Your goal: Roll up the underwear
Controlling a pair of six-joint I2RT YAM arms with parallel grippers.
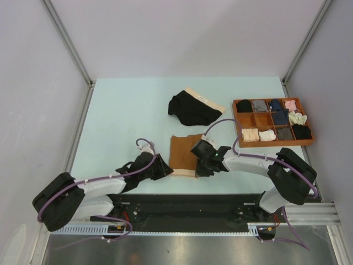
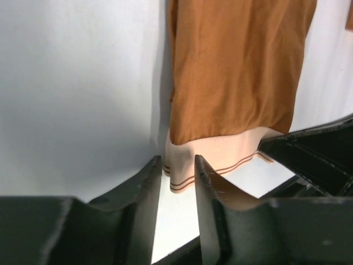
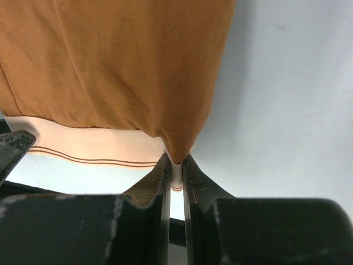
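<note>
Brown underwear (image 1: 183, 149) with a cream striped waistband (image 3: 94, 143) lies flat at the table's front middle, the waistband toward me. My right gripper is shut on the waistband's right corner, pinching it narrow. My left gripper is at the waistband's left end, its fingers low against the cloth and close together; whether they hold it I cannot tell. In the left wrist view the right gripper's dark body shows at the right.
A black garment (image 1: 190, 110) with a cream band lies behind the underwear. A wooden divided box (image 1: 251, 121) of folded clothes stands at the back right. The table's left half is clear.
</note>
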